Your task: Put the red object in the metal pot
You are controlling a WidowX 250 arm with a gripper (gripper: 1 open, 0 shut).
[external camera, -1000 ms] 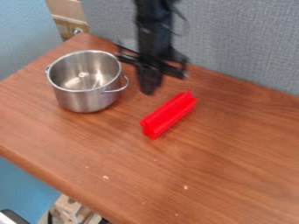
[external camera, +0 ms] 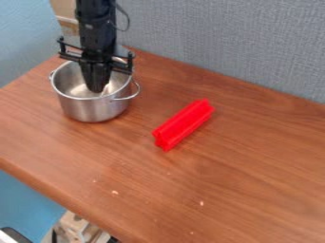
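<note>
The red object, a long block, lies slantwise on the wooden table right of the metal pot. The silver metal pot stands upright at the left, with a loop handle on each side. My black gripper points down over the pot, its tips reaching inside the rim. The red object is well away from it, to the right. Between the dark fingers I cannot make out a gap, and the tips are small and dim against the pot's interior.
The table is bare to the right and in front. A grey wall rises behind it. At the left the table edge drops off to a blue area, with some gear at the bottom left.
My gripper has moved left from above and behind the red object to over the pot, and its tips have come down inside the rim. The pot and red object have not moved.
</note>
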